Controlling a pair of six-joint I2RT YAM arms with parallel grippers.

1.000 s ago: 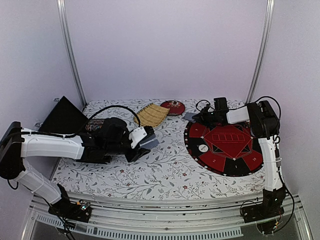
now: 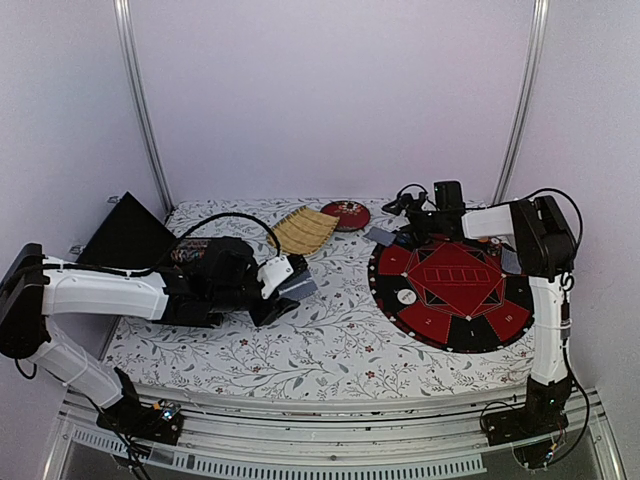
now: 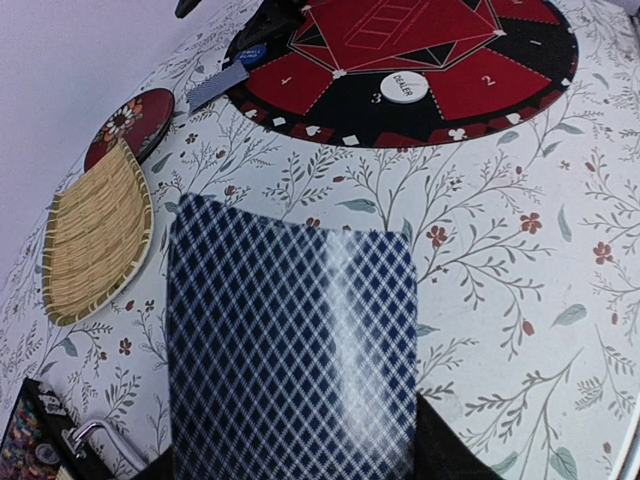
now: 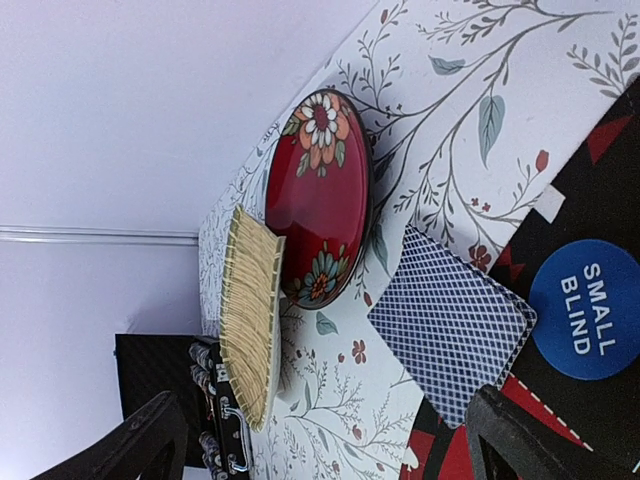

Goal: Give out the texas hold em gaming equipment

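Note:
My left gripper [image 2: 275,302] is shut on the blue-checked playing cards [image 3: 290,340], held above the cloth left of centre. At the mat's far left edge more blue-backed cards [image 4: 455,325] lie partly on the cloth, beside the blue small blind button [image 4: 585,308]. Over that spot my right gripper [image 2: 396,204] stands open, with nothing between its fingers. The round red and black poker mat [image 2: 450,330] lies on the right, carrying a white dealer button [image 3: 404,87]. Another card [image 2: 511,261] shows at the mat's far right, partly behind the right arm.
A woven basket [image 2: 303,232] and a red flowered plate [image 2: 346,214] sit at the back. On the left, an open black case [image 2: 125,238] is partly behind the left arm. Patterned cloth [image 2: 320,360] is clear at front centre.
My right gripper has risen and drawn back from the cards at the mat's edge, now open above them. These cards stay on the table. The left arm is practically still.

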